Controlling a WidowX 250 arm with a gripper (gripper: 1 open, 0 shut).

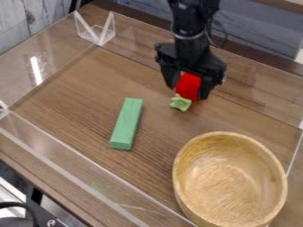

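Observation:
My black gripper [189, 67] reaches down from the top centre over a red oval object [189, 86], its open fingers around or just above it; the exact contact is hard to tell. A small pale green piece [182, 104] lies at the red object's lower left. A green bar [127, 123] lies upright in the picture at centre left. A large tan bowl [229, 211] sits at the lower right.
The wooden table [66, 106] is mostly clear at left and upper right. A clear plastic item [97, 27] stands at the upper left. A cable lies at the bottom left corner.

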